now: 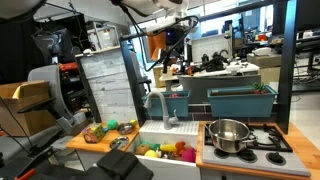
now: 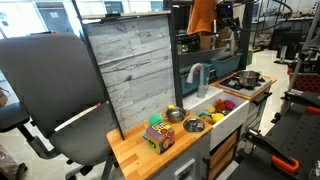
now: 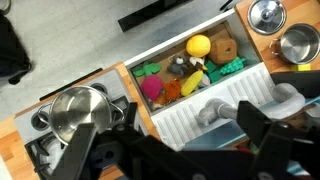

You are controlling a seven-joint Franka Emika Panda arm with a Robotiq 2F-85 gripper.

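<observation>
My gripper is open over the counter, pointing down, with nothing visible between its dark fingers. Below and ahead of it in the wrist view lies the white sink [image 3: 148,57]. Several toy foods fill its basin, among them a yellow ball [image 3: 198,45], a brown piece [image 3: 225,50], a green piece [image 3: 228,68] and a pink piece [image 3: 152,86]. To the left, a steel pot [image 3: 78,110] stands on the stove [image 1: 263,151]. In exterior view 1 the arm reaches in from above, and the fingertips are hard to make out there.
A curved faucet [image 1: 160,108] rises behind the basin. Blue-green bins [image 1: 240,105] stand at the back. Small steel bowls [image 2: 194,125] and a colourful box [image 2: 159,137] sit on the wooden counter [image 2: 140,158]. An orange cloth-like thing [image 2: 203,16] hangs high up.
</observation>
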